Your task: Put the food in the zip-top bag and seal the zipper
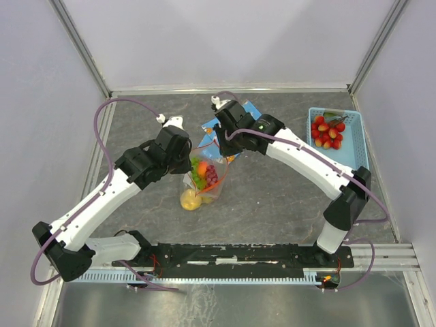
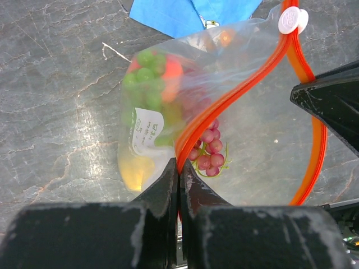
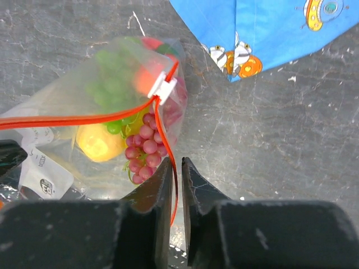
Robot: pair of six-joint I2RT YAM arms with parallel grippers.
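The clear zip bag [image 1: 204,170] with orange zipper rims and a white slider [image 2: 289,21] holds green grapes [image 3: 110,78], red grapes [image 3: 147,147], an orange piece and a yellow fruit [image 3: 101,143]. In the left wrist view my left gripper is shut on the bag's orange zipper edge. My right gripper is at the other side of the opening, its fingers close together with the orange strip at the left finger; whether it grips it is unclear.
A blue printed cloth [image 1: 245,112] lies behind the bag. A light blue basket [image 1: 355,146] of red fruit stands at the right. The grey surface around the bag is mostly clear.
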